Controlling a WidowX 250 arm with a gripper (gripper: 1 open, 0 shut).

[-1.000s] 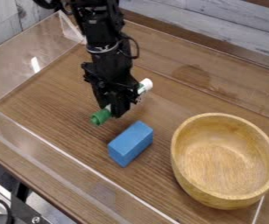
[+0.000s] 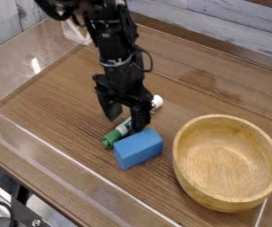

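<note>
The black gripper reaches down at the centre of the camera view, open, over a white and green stick-like object lying diagonally on the wooden table. A blue block lies just in front of that object. Whether the fingers touch the stick cannot be told.
A large tan oval bowl takes up the right front of the table. The left and back of the table are clear. A pale wall runs along the back left edge.
The gripper has shifted slightly right and forward over the stick. The stick has moved toward the front since about a second ago and lies close to the blue block.
</note>
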